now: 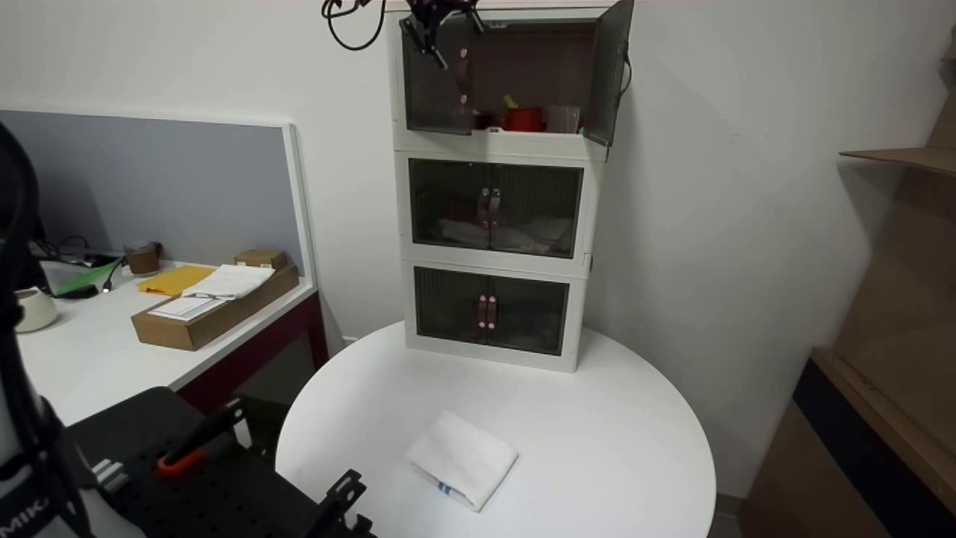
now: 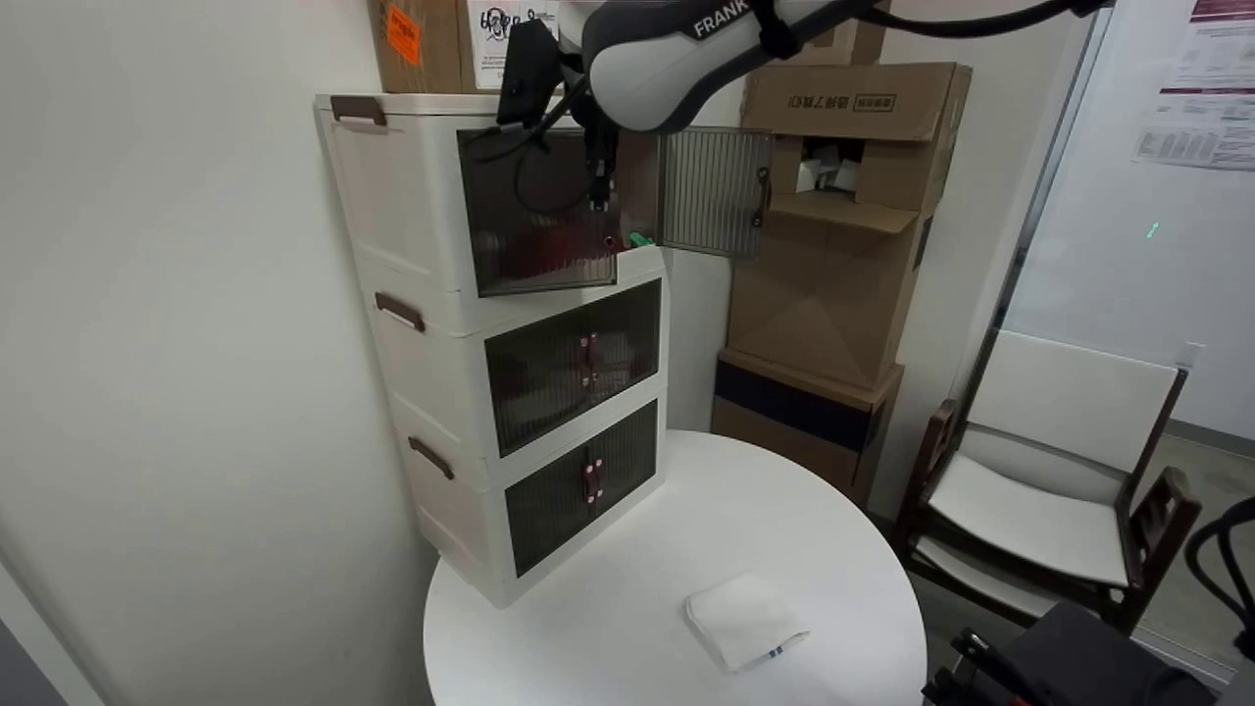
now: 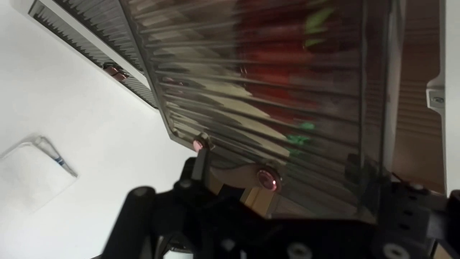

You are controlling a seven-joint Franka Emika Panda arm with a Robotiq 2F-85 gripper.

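The top compartment of the white stacked cabinet (image 1: pixel 594 206) has both doors swung out. Its left door (image 1: pixel 435 94) is dark, ribbed and see-through, with a brown handle (image 3: pixel 235 175) near its free edge. The right door (image 1: pixel 609 76) stands wide. My gripper (image 1: pixel 458 40) is open at the outside of the left door, at the height of its handle. In the wrist view, the handle lies between my spread fingers; whether they touch the door is unclear. A red container (image 1: pixel 524 119) and a clear one (image 1: pixel 562 118) sit inside the compartment.
The two lower compartments (image 1: pixel 495 206) have shut doors. A folded white cloth (image 1: pixel 463 460) lies on the round white table (image 1: pixel 618 430), which is otherwise clear in front of the cabinet. Cardboard boxes (image 2: pixel 812 282) stand beyond the cabinet.
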